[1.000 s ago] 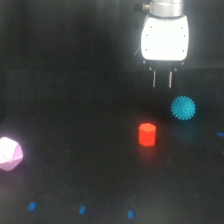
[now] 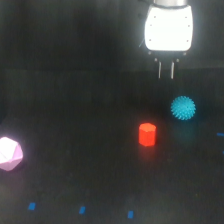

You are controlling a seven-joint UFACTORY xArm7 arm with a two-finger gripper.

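Note:
A red hexagonal block (image 2: 147, 134) stands on the dark surface right of the middle. Up and to its right lies a teal, spiky-edged round piece (image 2: 183, 108). Near the left edge sits a pale pink faceted piece (image 2: 10, 153). My gripper (image 2: 165, 71), under a white hand, is in the upper right, further back in view than the red block and the teal piece. Its two thin fingers stand apart with nothing visible between them, and it touches none of the pieces.
Small blue marks (image 2: 82, 210) dot the front of the surface, with another blue mark (image 2: 220, 134) at the right edge. The middle left of the dark surface is clear.
My gripper has shifted slightly right and upward in view, and the gap between its fingers looks a little narrower. The three pieces have stayed where they were.

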